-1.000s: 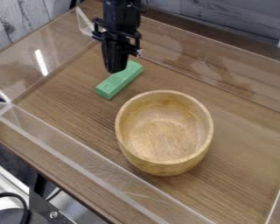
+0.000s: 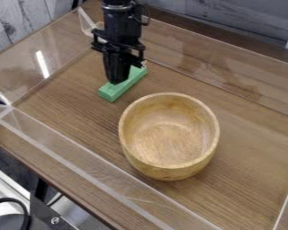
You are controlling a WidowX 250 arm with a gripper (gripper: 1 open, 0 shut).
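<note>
A green rectangular block [image 2: 121, 86] lies on the wooden table, left of centre. My black gripper [image 2: 115, 70] hangs just above it, over its upper-left part, its fingers pointing down and looking shut, with nothing visible between them. Whether the fingertips touch the block is hard to tell. A round tan bowl [image 2: 169, 134] sits below and to the right of the block.
The table [image 2: 237, 63] is clear on the right and at the left. Black cables [image 2: 8, 211] lie at the bottom-left corner, beyond the table's edge.
My gripper has moved down toward the green block, and now covers more of its upper end. The bowl and block look unmoved.
</note>
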